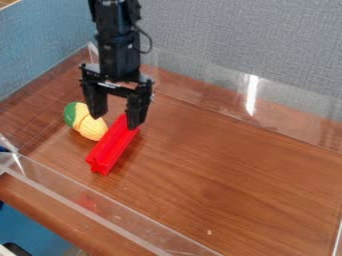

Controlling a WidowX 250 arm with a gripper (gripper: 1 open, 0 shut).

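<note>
My black gripper (116, 108) hangs open over the left part of the wooden floor of the bin, its fingers on either side of the upper end of a red bar-shaped object (111, 150). A yellow object with a green end (86, 123) lies just left of the red bar, close by the left finger. I cannot tell whether the fingers touch either object.
Clear low walls edge the wooden surface (234, 185), at the front and back. A blue textured panel stands at the back left, a grey one behind. The right half of the surface is clear.
</note>
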